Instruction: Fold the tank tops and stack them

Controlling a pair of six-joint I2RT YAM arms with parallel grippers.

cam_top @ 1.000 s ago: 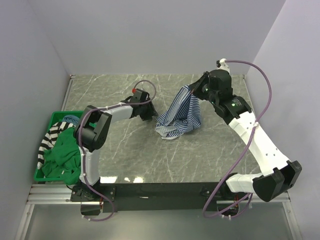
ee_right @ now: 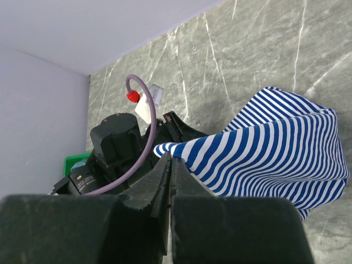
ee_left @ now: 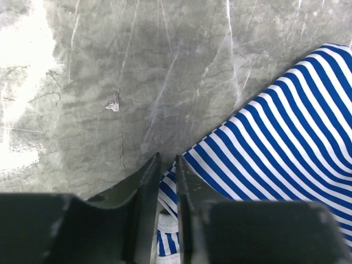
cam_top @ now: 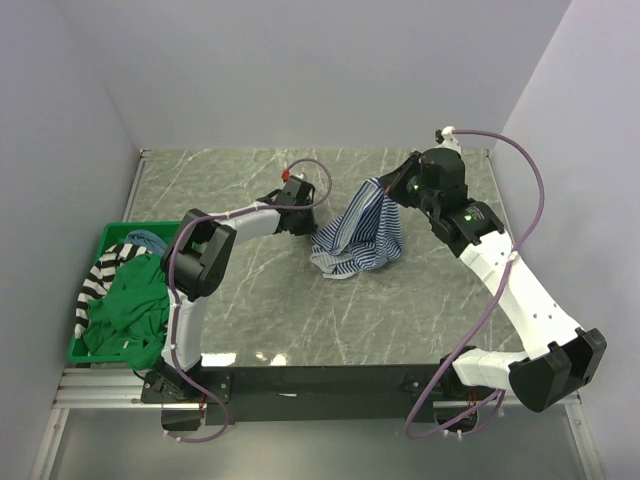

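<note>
A navy-and-white striped tank top (cam_top: 362, 232) lies bunched on the table, one part raised toward the right. My right gripper (cam_top: 386, 190) is shut on that raised part; in the right wrist view the striped cloth (ee_right: 264, 148) stretches away from the fingertips (ee_right: 175, 159). Low at the cloth's left end sits my left gripper (cam_top: 309, 231). In the left wrist view my left gripper is slightly open, and a striped corner (ee_left: 169, 187) shows in the narrow gap between its fingers. How firmly they touch it cannot be told.
At the left, a green basket (cam_top: 112, 232) holds green cloth (cam_top: 130, 310), black-and-white striped cloth (cam_top: 97, 283) and blue cloth (cam_top: 146, 240). The marble-patterned table (cam_top: 300, 320) is bare in front of the tank top and behind it. Walls rise on three sides.
My left gripper has moved right, up to the left end of the tank top. The right arm and the raised cloth have hardly moved.
</note>
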